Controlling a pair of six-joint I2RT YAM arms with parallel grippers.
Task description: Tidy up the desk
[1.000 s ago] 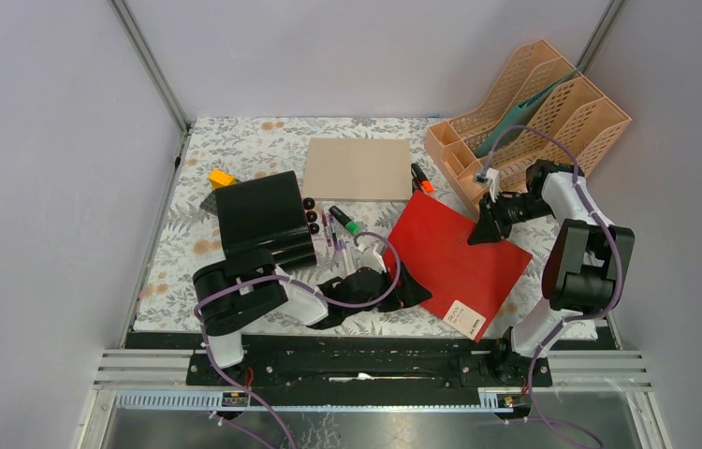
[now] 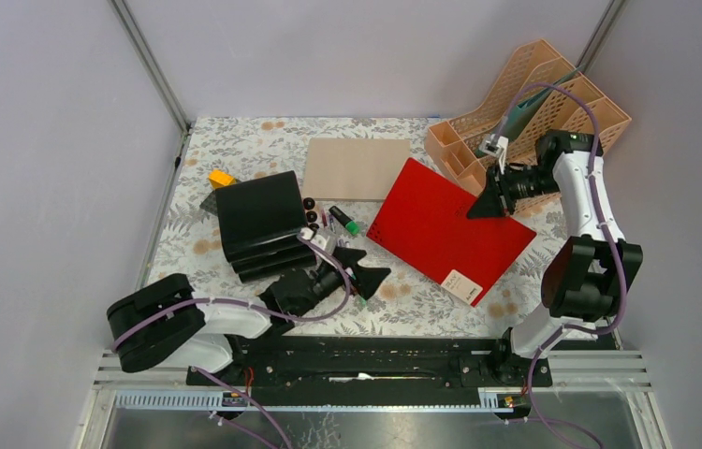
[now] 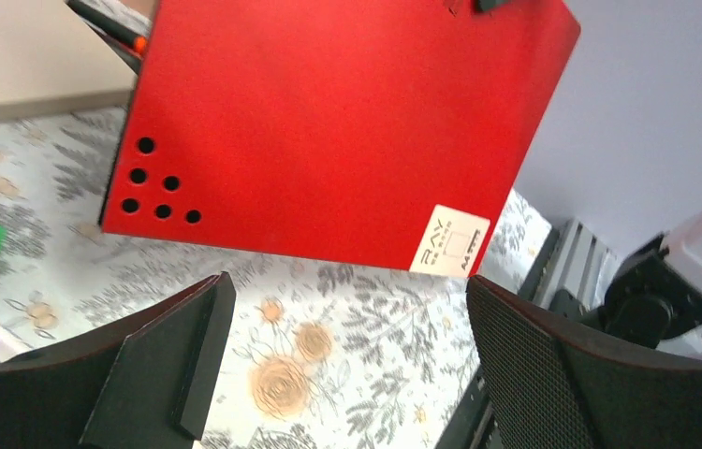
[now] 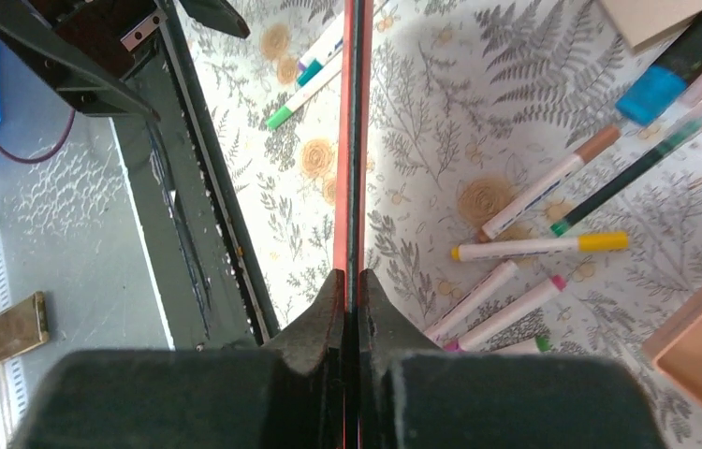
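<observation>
My right gripper is shut on a thin red folder (image 2: 441,220), held edge-on in the right wrist view and raised over the right half of the desk; its white label shows in the left wrist view (image 3: 448,238). My left gripper stands open left of the folder, over the front middle, nothing between its fingers. Markers lie loose on the desk, among them a yellow one (image 4: 539,247) and a green-capped thick one (image 2: 343,220). A peach organizer (image 2: 478,122) with a teal item stands at the back right.
A black folded stand or case (image 2: 258,215) lies on the left, with a yellow object (image 2: 221,178) behind it. A beige board (image 2: 357,168) lies at the back middle. The desk's far left corner is largely clear.
My right gripper has lifted the red folder and moved it slightly toward the back. My left gripper has drawn back leftward, away from the folder.
</observation>
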